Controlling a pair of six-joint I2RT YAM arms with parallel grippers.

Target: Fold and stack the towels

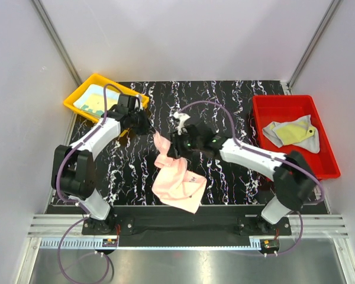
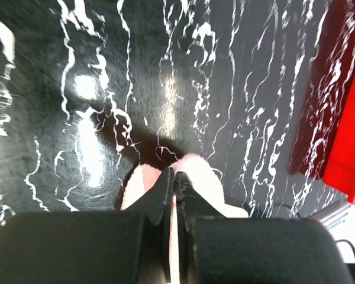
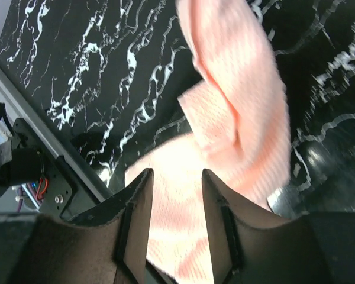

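A pink towel lies loosely bunched on the dark marbled table, its upper end reaching up to my left gripper. In the left wrist view that gripper is shut, with the pink cloth at its tips. My right gripper stands open over the towel's middle; in the right wrist view its two fingers are apart above the pink folds.
A yellow bin with light towels sits at the back left, behind my left arm. A red bin with grey and yellow towels stands at the right. The back middle of the table is clear.
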